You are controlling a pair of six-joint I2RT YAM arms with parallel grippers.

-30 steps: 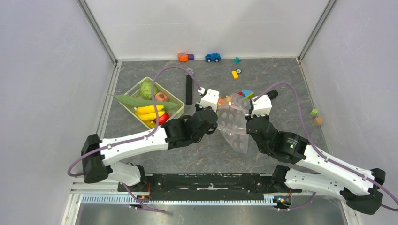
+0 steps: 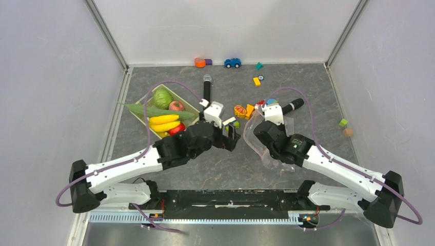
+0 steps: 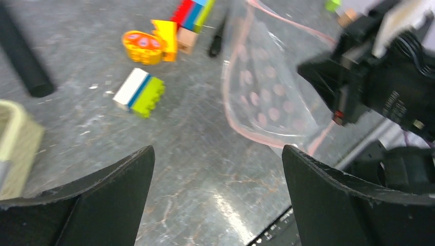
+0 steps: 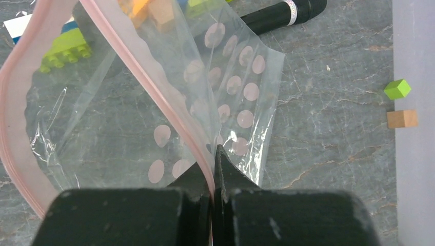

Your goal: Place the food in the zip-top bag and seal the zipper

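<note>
The clear zip bag [image 3: 272,92] with pink zipper stands loosely opened on the right of the table. My right gripper is shut on the edge of its pink zipper rim. My left gripper is open and empty, left of the bag in the top view. The plastic food lies in a pale basket [image 2: 141,116] at the left: cabbage [image 2: 162,98], pink fruit [image 2: 176,106], a long green vegetable [image 2: 138,108], bananas [image 2: 163,123] and a red fruit [image 2: 177,128].
Toy blocks [image 3: 138,92], an orange toy [image 3: 141,48] and black microphones [image 4: 272,18] lie behind and beside the bag. Small toys, including a blue car [image 2: 232,63], sit along the back wall.
My left gripper has moved away from the bag toward the left and is open. My right gripper has shifted slightly left with the bag's edge, and the bag's mouth appears wider.
</note>
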